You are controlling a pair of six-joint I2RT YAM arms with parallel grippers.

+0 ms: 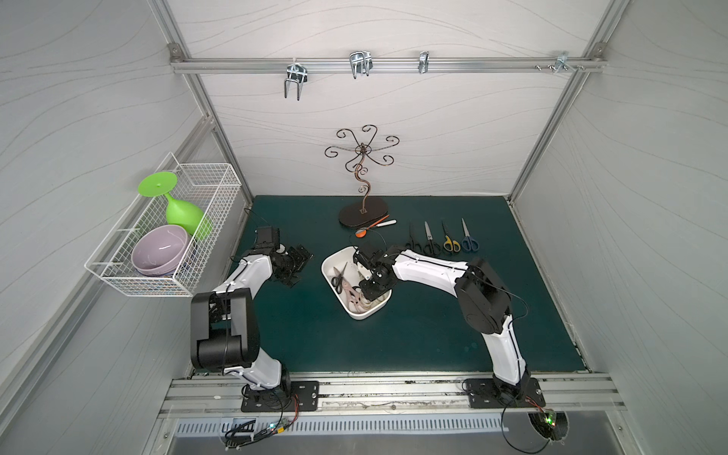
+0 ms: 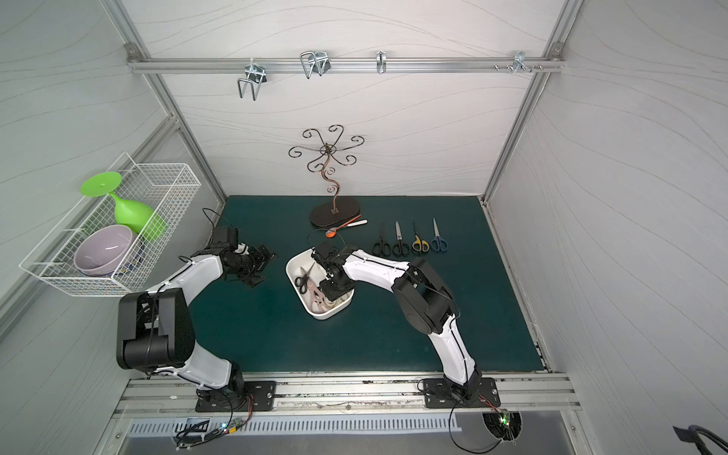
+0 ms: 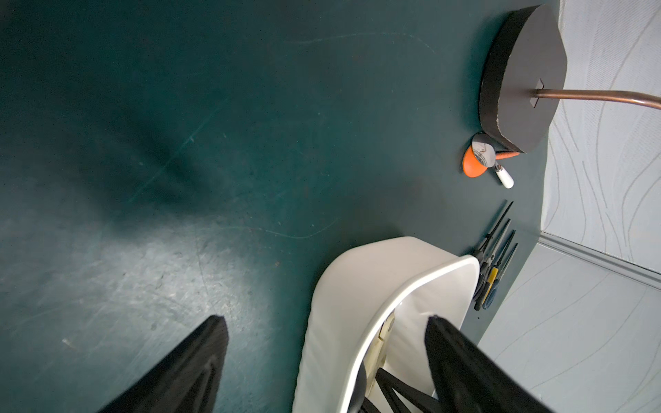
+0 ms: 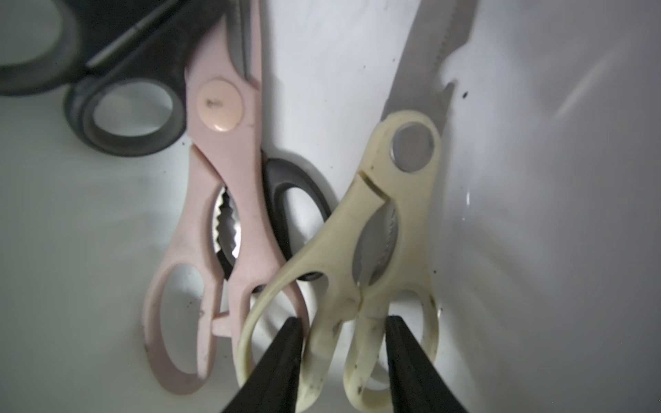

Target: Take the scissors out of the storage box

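Observation:
The white storage box [image 1: 328, 260] stands mid-table with several scissors inside. In the right wrist view lie cream-handled scissors [image 4: 406, 199], pink-handled scissors [image 4: 237, 158] to their left, and black-handled scissors [image 4: 137, 69] at the upper left. Another black handle [image 4: 276, 199] shows beneath, its blades hidden. My right gripper is open, low over the cream handles, one finger on either side of their inner parts; contact cannot be judged. Left of the box my left gripper hangs over the table, its fingers apart and nothing between them but the view of the box and table beyond.
Several scissors [image 1: 450, 244] lie in a row at the back right. A metal stand [image 1: 363, 212] stands behind the box, with two crossed tools [image 1: 377, 226] at its base, one orange and one white-handled. A wire basket [image 1: 144, 285] hangs on the left wall. The front table is clear.

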